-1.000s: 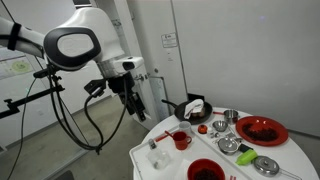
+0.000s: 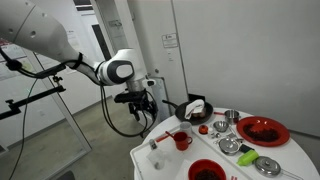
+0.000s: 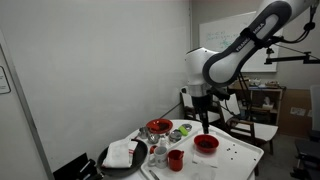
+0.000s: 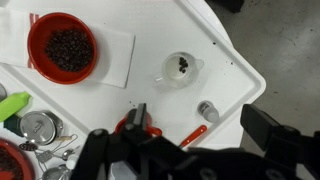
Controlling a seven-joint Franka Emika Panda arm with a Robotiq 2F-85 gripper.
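My gripper stands open above the white table, its dark fingers spread wide with nothing between them. In exterior view 1 the gripper (image 2: 140, 108) hangs in the air to the left of the table things. A clear glass cup (image 4: 180, 68) with some dark bits in it sits on a white tray (image 4: 140, 90). Near it are a small metal cylinder (image 4: 208, 112) and a red-handled tool (image 4: 193, 136). A red bowl (image 4: 66, 50) of dark beans stands on a white cloth. The red mug (image 2: 182, 141) is partly hidden by a finger in the wrist view.
A large red dish (image 2: 263, 130) with dark contents lies at the right, near metal pots (image 2: 228, 145) and a green object (image 2: 247, 157). At the back is a black pan (image 3: 108, 156) with white cloth (image 3: 120, 153). The table edge drops to open floor on the left.
The arm has moved away from exterior camera 1, and the gripper appears smaller and lower, shifted slightly right. The table things look unmoved.
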